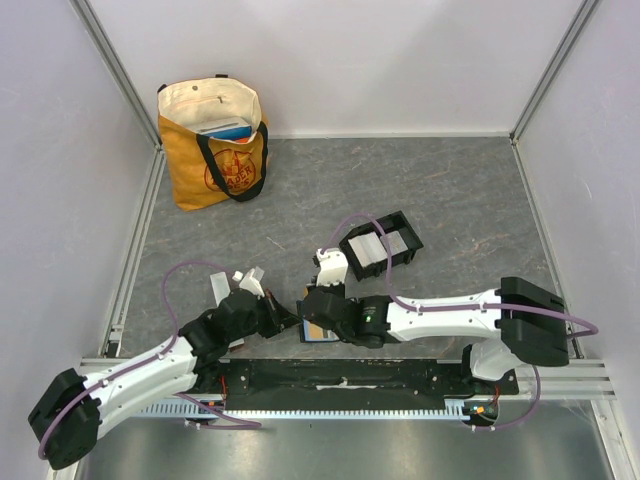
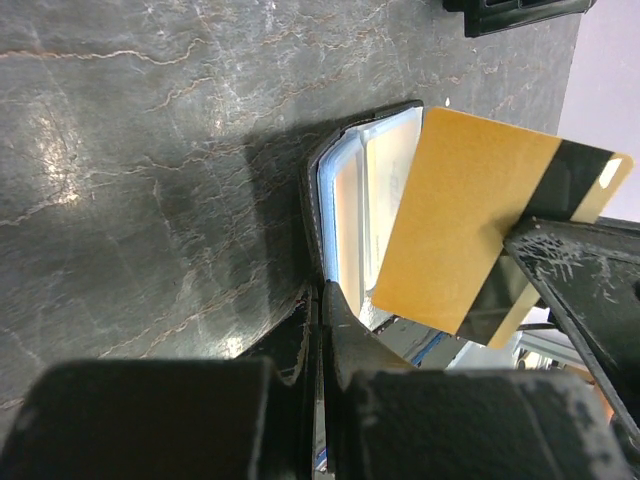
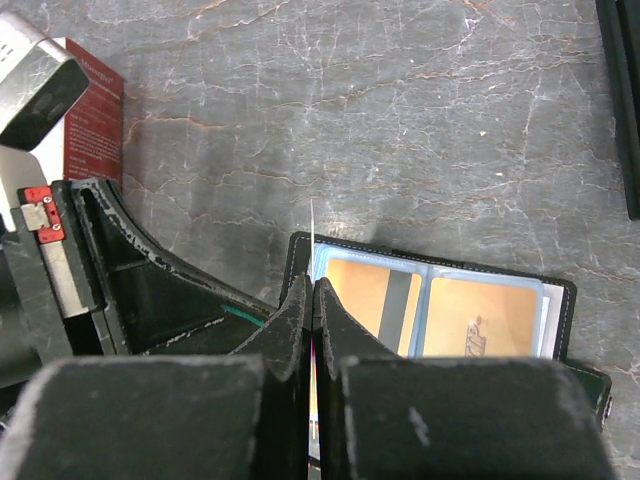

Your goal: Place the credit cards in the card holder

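The open card holder (image 3: 480, 300) lies on the table with gold cards in its clear sleeves. My left gripper is shut at the holder's left edge; from this view I cannot tell whether the edge is pinched between the tips. A gold credit card (image 2: 455, 210) with a dark stripe is held upright above the holder by my right gripper. In the right wrist view that card shows only as a thin edge between the shut fingertips, over the holder's left part. The right arm hides much of the holder from the top.
A black tray (image 1: 408, 236) with white cards stands behind the holder. At the back left is a yellow bag (image 1: 190, 165). A red-and-white box (image 3: 95, 115) sits beside the left gripper. The table's back and right are otherwise clear.
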